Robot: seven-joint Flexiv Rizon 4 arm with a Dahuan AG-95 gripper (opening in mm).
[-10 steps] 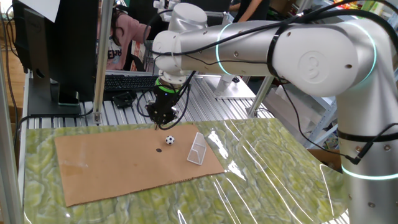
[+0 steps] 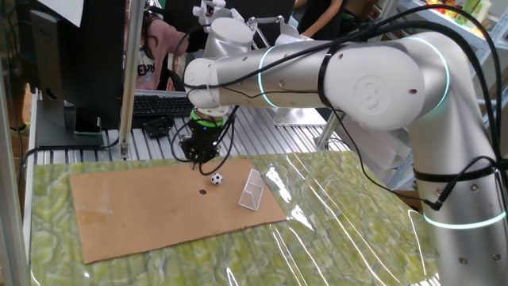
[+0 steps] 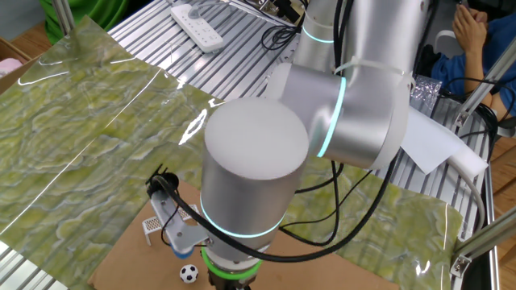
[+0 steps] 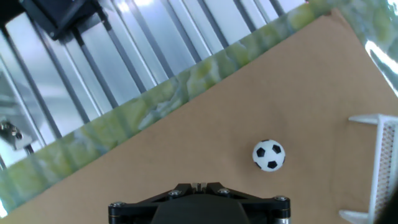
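Note:
A small black-and-white soccer ball (image 4: 269, 155) rests on the brown cardboard sheet (image 4: 205, 143). To its right in the wrist view stands a white toy goal (image 4: 384, 165), partly cut off by the frame edge. My gripper looks shut, its tips together and nothing visible between them. The ball lies apart from it, up and to the right in that view. From exterior view 1, the black gripper hangs over the far edge of the cardboard, left of the ball (image 2: 217, 179) and the goal (image 2: 252, 191). Exterior view 2 hides the fingertips.
A dark round spot (image 2: 202, 191) marks the cardboard. Green marbled covering (image 2: 333, 214) surrounds the sheet, with free room on it. Beyond the far edge are metal slats, a keyboard (image 2: 163, 105) and a monitor (image 2: 75, 71). Loose cables hang around the wrist.
The arm has swung left in exterior view 1, carrying the gripper left and a little lower. Ball and goal have stayed in place.

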